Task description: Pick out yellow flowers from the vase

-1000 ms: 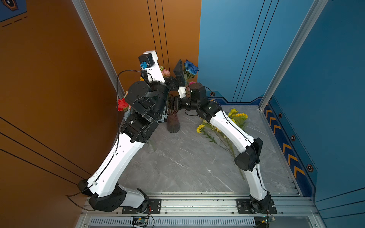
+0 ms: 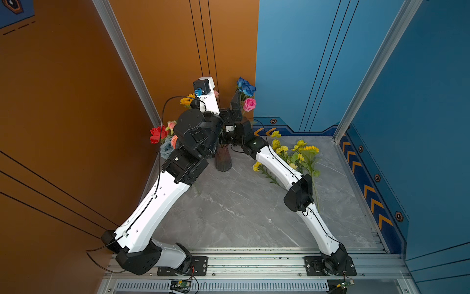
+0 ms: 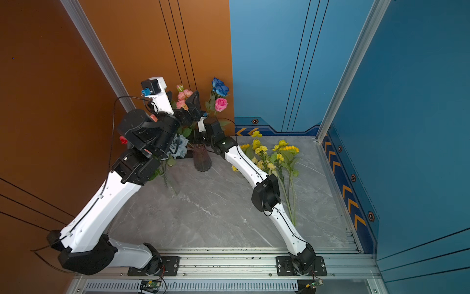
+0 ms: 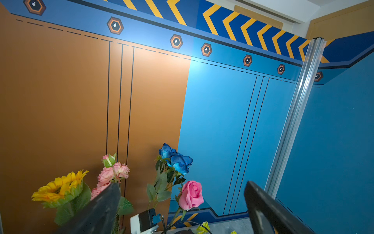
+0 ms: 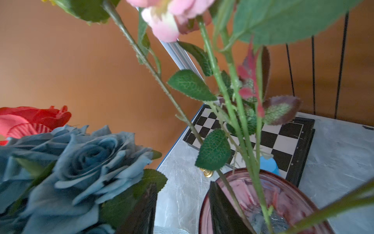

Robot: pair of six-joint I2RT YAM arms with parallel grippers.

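Note:
The reddish ribbed vase (image 2: 223,160) stands near the back of the table; pink flowers (image 5: 167,15) and green stems rise from it. A yellow sunflower (image 4: 60,189) shows at the lower left in the left wrist view. In the right wrist view a slanting stem (image 5: 163,87) runs from a green flower base down to the vase's rim (image 5: 268,171). My right gripper is part open by that rim; the stem passes beside its right finger, none seen between. High over the vase, my left gripper stands wide open and empty.
Several yellow flowers (image 3: 289,149) lie on the table at the right. Grey-blue roses (image 5: 97,167) and a red flower (image 5: 35,119) are close on the left. A blue flower (image 4: 177,159) and a pink rose (image 4: 191,195) stand at the back. The front table is clear.
The right arm has swung left and inward, its gripper staying by the vase. The left arm has shifted slightly right and lower in the top left view, uncovering the sunflower.

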